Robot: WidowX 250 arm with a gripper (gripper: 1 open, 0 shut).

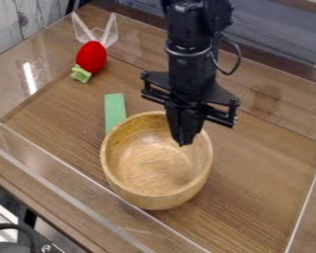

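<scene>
The black gripper (184, 132) hangs point-down over the back rim of a wooden bowl (150, 174), shut, with nothing seen between its fingers. Left of it lies a green block (115, 109), partly beside the bowl's rim. A red egg-shaped object (92, 55) with a small green piece (80, 74) lies at the upper left, near white pointed shapes.
The wooden table (260, 183) is clear to the right of the bowl. A pale wall or panel runs along the back, and a black cable is at the lower left edge.
</scene>
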